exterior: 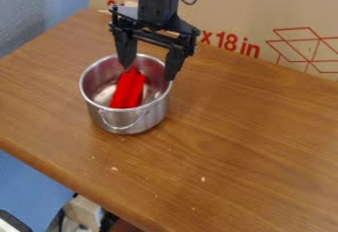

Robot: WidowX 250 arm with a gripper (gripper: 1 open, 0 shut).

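Note:
A silver metal pot (133, 118) with a wire handle stands on the wooden table, left of centre. Inside it lies a red elongated object (126, 92), leaning along the pot's floor. My black gripper (148, 61) is open above the pot, its left finger over the pot's middle and its right finger by the right rim, with nothing visibly held between them. The left finger hangs above the top end of the red object.
The wooden table (238, 167) is bare to the right and in front. A cardboard panel (284, 34) with red lettering stands at the back. The table's left edge drops to a blue surface at lower left.

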